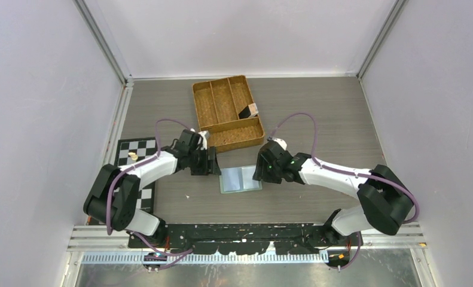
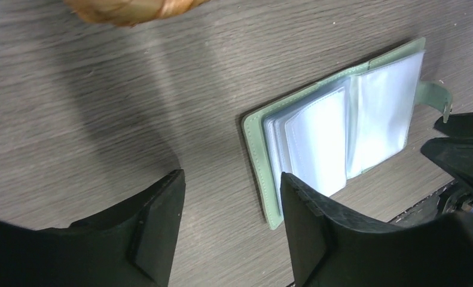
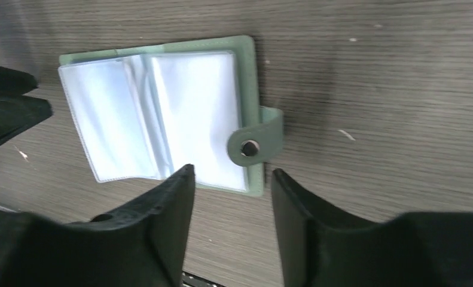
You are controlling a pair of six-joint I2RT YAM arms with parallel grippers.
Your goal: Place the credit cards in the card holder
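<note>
The green card holder lies open on the table, its clear white sleeves facing up and its snap strap on the right side. My left gripper hangs just left of it, fingers apart with nothing between them, one fingertip near the holder's left edge. My right gripper is at the holder's right part, fingertips apart near the strap and lower edge, nothing seen gripped. I cannot make out separate cards in the sleeves.
A wicker divided tray with a small box stands behind the holder. A checkered board lies at the left. The table's right back area is clear.
</note>
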